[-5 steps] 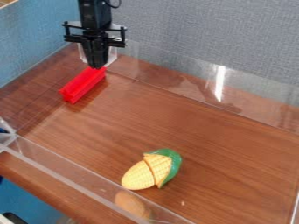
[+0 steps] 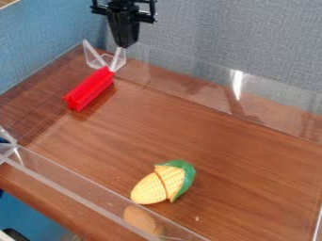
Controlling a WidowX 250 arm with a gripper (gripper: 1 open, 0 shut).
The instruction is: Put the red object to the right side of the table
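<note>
The red object [image 2: 89,89], a long block, lies slanted on the brown table [image 2: 189,122] at its far left. Above and slightly to the right of it hangs my black gripper [image 2: 123,41], at the top of the view and apart from the block. The gripper is small and dark here, so how its fingers stand does not show clearly. The red block rests on the tabletop, not in my grasp.
A yellow and green corn toy [image 2: 164,183] lies near the front. Clear low walls edge the table, with a pale corner piece [image 2: 119,60] just behind the red block. A brownish round item [image 2: 142,221] sits by the front wall. The table's middle and right are bare.
My gripper has risen and shifted slightly right, away from the red block. The block and the corn toy have stayed where they were.
</note>
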